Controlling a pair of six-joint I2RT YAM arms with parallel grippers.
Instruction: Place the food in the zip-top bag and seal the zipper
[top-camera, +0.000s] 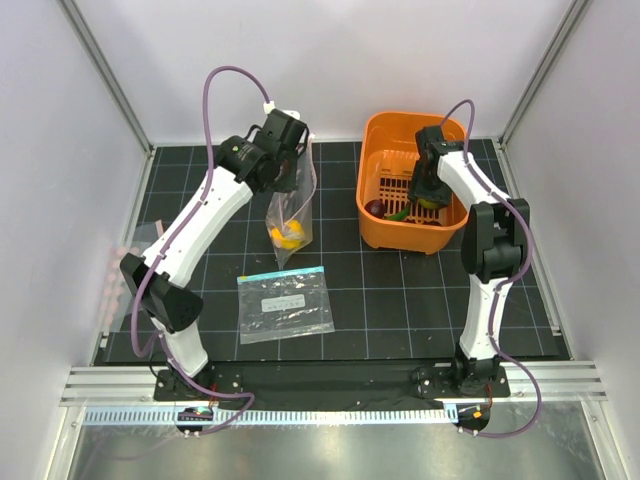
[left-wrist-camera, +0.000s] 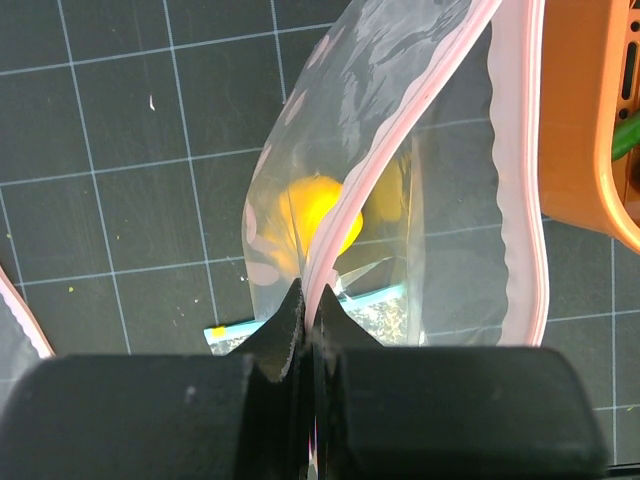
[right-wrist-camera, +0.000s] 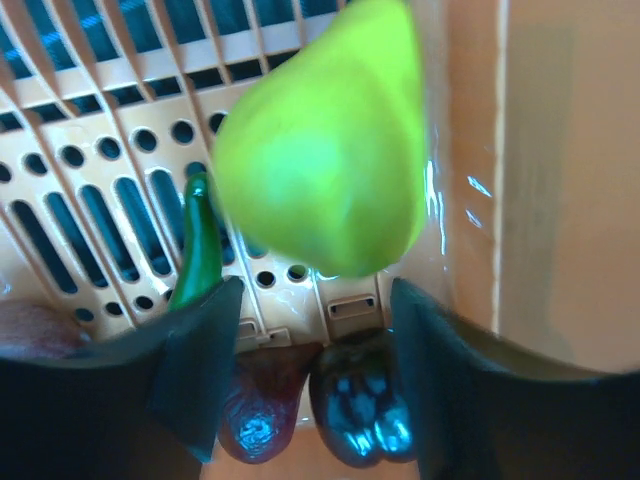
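A clear zip bag (top-camera: 276, 215) with a pink zip edge hangs upright from my left gripper, which is shut on one side of its rim. The bag's mouth gapes, and yellow food (left-wrist-camera: 318, 208) sits low inside it. Inside the orange basket, my right gripper is open above a green pear-shaped fruit (right-wrist-camera: 325, 150). That fruit lies just past the fingertips, with nothing held between them. From the top view, the right gripper (top-camera: 430, 198) covers most of the fruit.
The orange basket (top-camera: 372, 165) also holds a green pepper (right-wrist-camera: 203, 245), a dark purple item (right-wrist-camera: 262, 405) and a dark shiny vegetable (right-wrist-camera: 362, 405). A flat empty zip bag (top-camera: 285, 325) lies in front; another clear bag (top-camera: 125, 285) lies at the left. The mat's front right is clear.
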